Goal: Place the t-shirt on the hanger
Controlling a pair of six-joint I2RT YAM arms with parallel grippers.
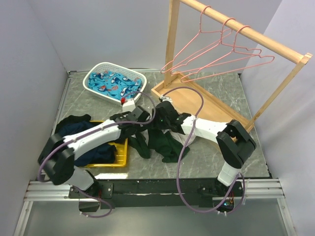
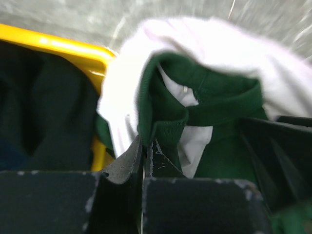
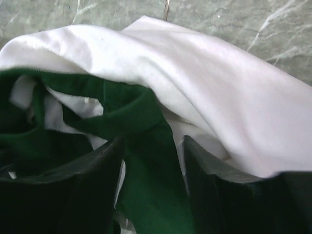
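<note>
A green and white t-shirt [image 1: 167,145] lies bunched on the floor in the middle, its green collar [image 3: 131,109] and white cloth [image 3: 204,73] filling the right wrist view. My left gripper is shut on a fold of green cloth near the neck opening. Over the collar's other side, my right gripper has its fingers apart, with green cloth showing between the blurred fingers. Pink hangers [image 1: 216,46] hang from the wooden rail at upper right. Both arms hide the upper part of the shirt in the top view.
A yellow basket [image 1: 122,156] of dark clothes stands at the left, close to the shirt. Behind is a white basket [image 1: 139,78] with blue patterned cloth. The wooden rack [image 1: 173,39] stands at the back right. Clear floor [image 1: 216,164] lies at front right.
</note>
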